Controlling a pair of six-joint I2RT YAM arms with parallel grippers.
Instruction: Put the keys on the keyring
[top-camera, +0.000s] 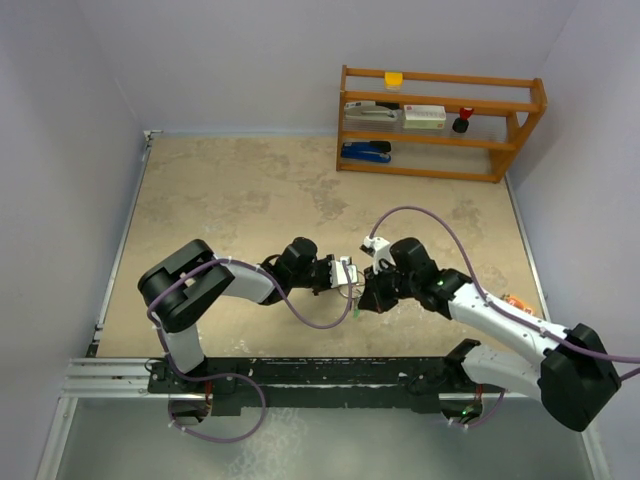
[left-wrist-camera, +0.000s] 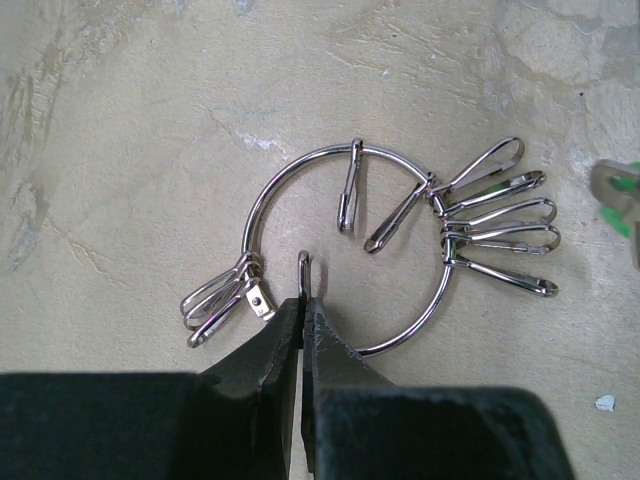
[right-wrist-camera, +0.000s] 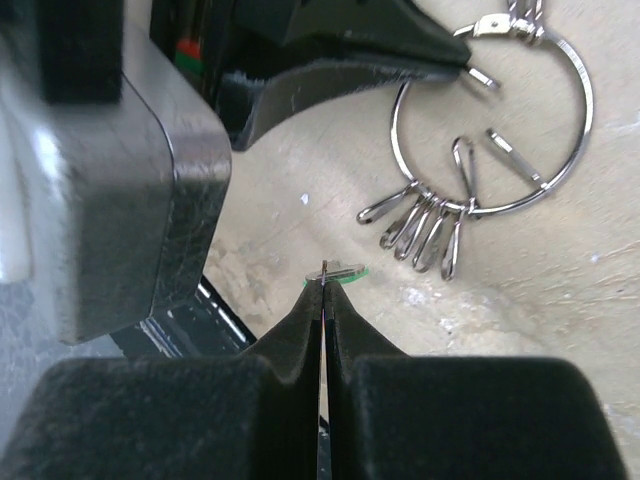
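The silver keyring (left-wrist-camera: 390, 154) lies on the table, with several looped metal clips (left-wrist-camera: 500, 212) bunched along one side and a few (left-wrist-camera: 215, 302) on the other. In the left wrist view, my left gripper is shut on one slim silver clip (left-wrist-camera: 304, 268) inside the ring's outline. My right gripper is shut on a thin silver-and-green key (right-wrist-camera: 345, 273), seen nearly edge-on and apart from the ring (right-wrist-camera: 588, 95). That key (left-wrist-camera: 622, 190) shows blurred at the left wrist view's right edge. From above, both grippers hide part of the ring.
A wooden rack (top-camera: 440, 142) with a blue stapler (top-camera: 367, 151) and a white box (top-camera: 424, 117) stands at the back right. Orange pieces (top-camera: 518, 303) lie near the right edge. Bare table spreads across the back and left.
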